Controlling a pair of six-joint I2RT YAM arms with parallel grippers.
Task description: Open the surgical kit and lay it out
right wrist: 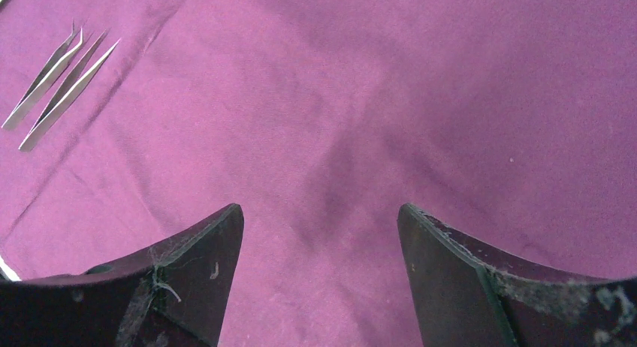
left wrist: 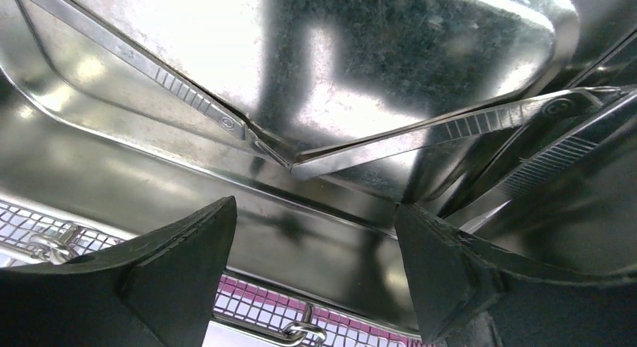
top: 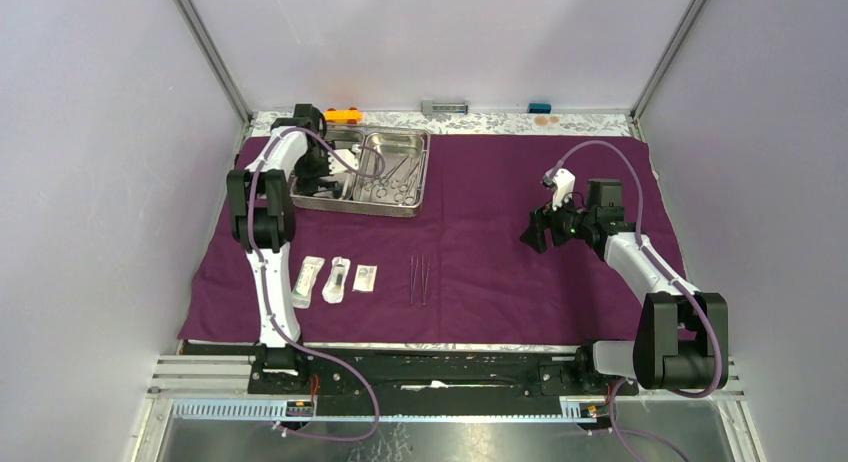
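A steel tray (top: 390, 210) stands at the back left of the purple cloth, with several scissor-like instruments (top: 402, 185) in its right compartment. Over its left part my left gripper (top: 325, 187) stands open. Close up, slim metal scalpel handles (left wrist: 188, 95) lie inside, one (left wrist: 451, 133) slanting to the right and partly hidden beside the fingers (left wrist: 451, 272). Nothing shows between these fingers. My right gripper (top: 540, 232) hangs open and empty over bare cloth on the right. Two pairs of tweezers (top: 418, 280) lie side by side near the cloth's front middle, also seen as tweezers (right wrist: 67, 95) in the right wrist view.
Several packets lie in a row at front left: a long one (top: 307, 282), a second one (top: 337, 280) and a small square one (top: 365, 278). The cloth (top: 490, 272) is clear from the centre to the right arm. An orange object (top: 342, 116) sits behind the tray.
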